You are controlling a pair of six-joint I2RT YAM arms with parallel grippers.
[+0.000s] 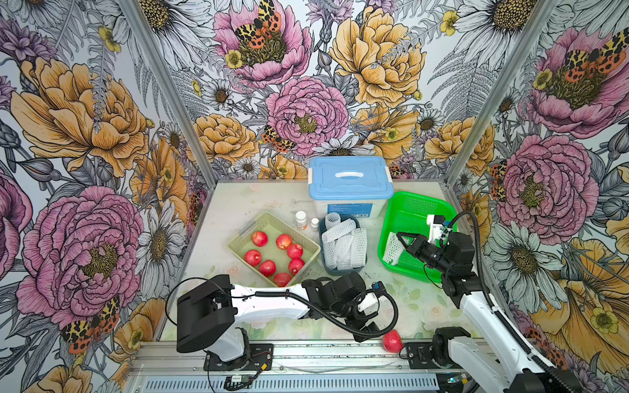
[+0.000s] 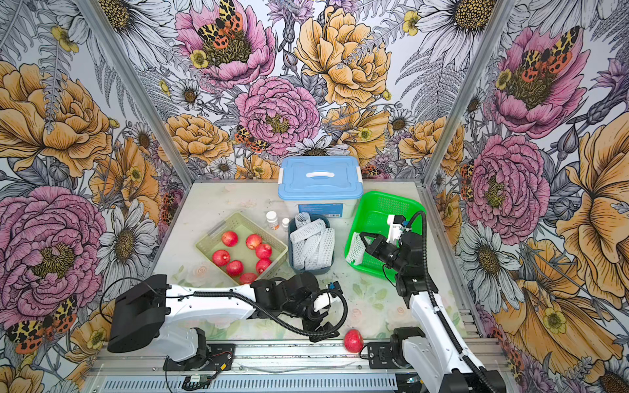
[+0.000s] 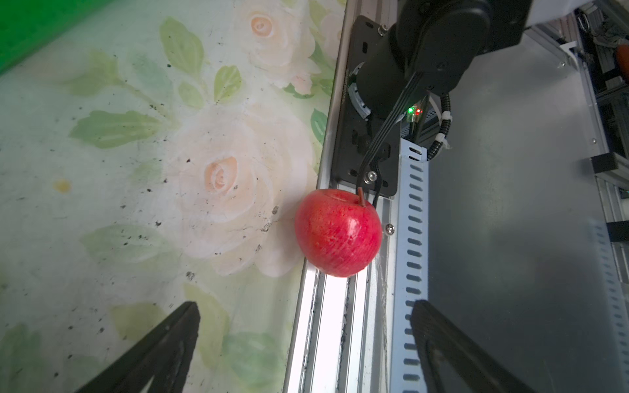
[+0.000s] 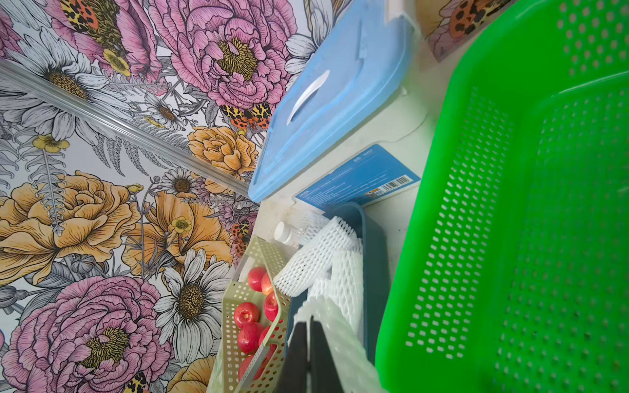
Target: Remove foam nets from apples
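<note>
A loose apple sits on the front aluminium rail, centred in the left wrist view. My left gripper is open above the front edge, its fingers either side and short of the apple. Several bare apples lie in the olive basket. My right gripper is shut at the green basket, with a white foam net at its tips; whether the net is pinched is hard to tell. More foam nets fill a dark bin at the middle.
A blue-lidded box stands at the back, with small white bottles beside the bin. The front table strip has my left arm over it and the loose apple at its edge.
</note>
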